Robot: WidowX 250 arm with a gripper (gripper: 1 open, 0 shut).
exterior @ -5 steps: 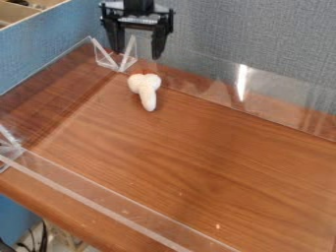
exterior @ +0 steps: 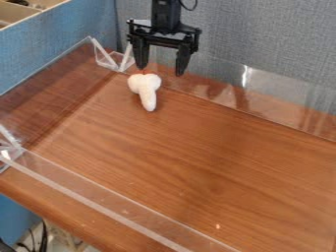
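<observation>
My black gripper (exterior: 161,60) hangs at the top centre, above and a little behind a white mushroom-shaped object (exterior: 144,86), with its two fingers spread open and nothing seen between them. The white object lies on the wooden table (exterior: 197,167), its rounded end toward the back and its narrow end toward the front, with a small red spot at the back of it.
Clear low walls (exterior: 262,94) edge the table, with white corner brackets (exterior: 112,61) at the back left. A grey wall stands behind, a blue padded side at the left with a wooden box (exterior: 16,10) at top left. Most of the table is clear.
My gripper has moved right and down from higher at the back left, coming closer over the white object. The white object has not visibly moved.
</observation>
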